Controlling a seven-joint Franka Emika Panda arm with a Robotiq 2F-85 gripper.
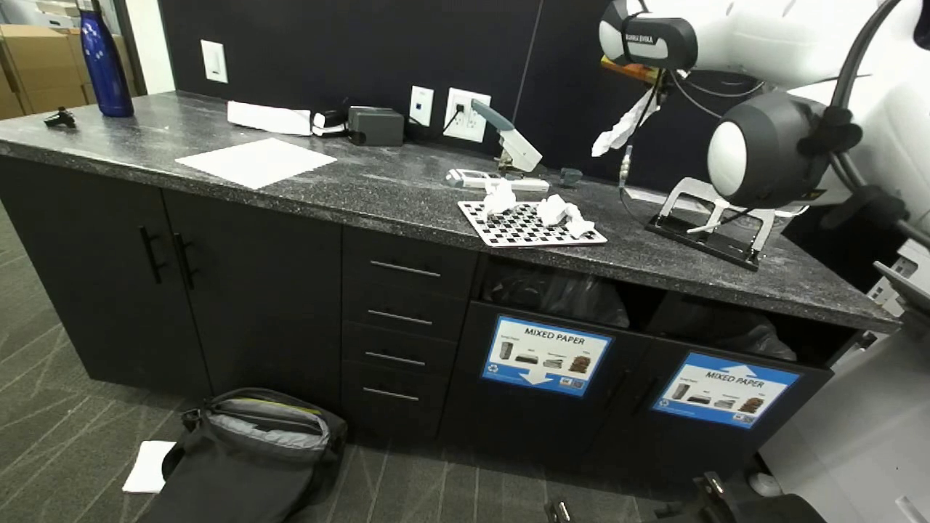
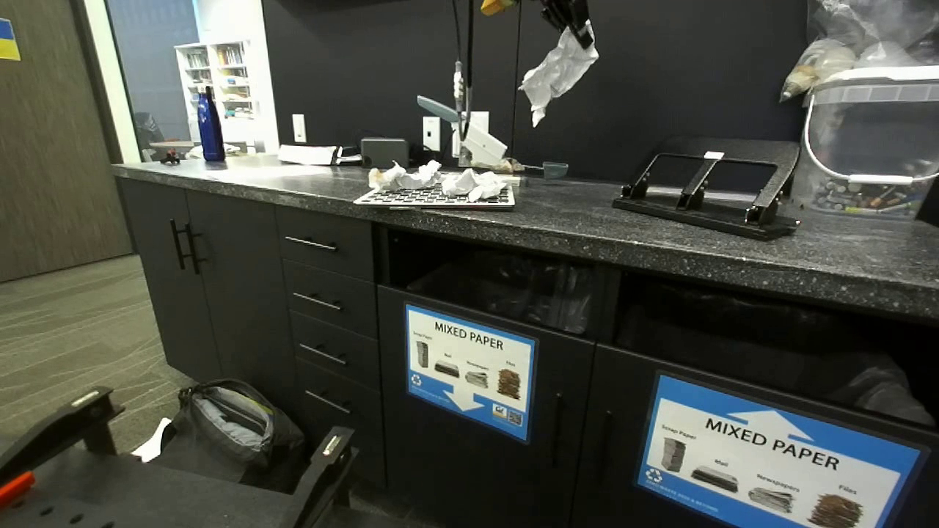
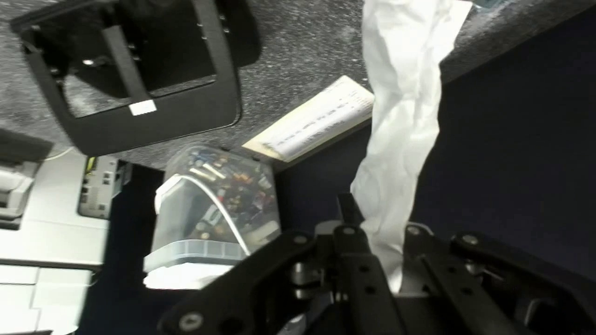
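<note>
A crumpled strip of white paper hangs in the air, its end pinched in my gripper, which is shut on it. From the side, the strip dangles below the gripper, well above the counter. In exterior view 1 the same paper shows under the arm, with the fingers mostly hidden. More crumpled white paper rests on a black-and-white checkered board near the counter's front edge; another clump lies at the board's back left.
A black stand occupies the counter's right side, beside a clear bucket of small items. Behind the board is a white-and-grey stapler. A flat white sheet lies to the left. Open bin slots sit below the counter edge.
</note>
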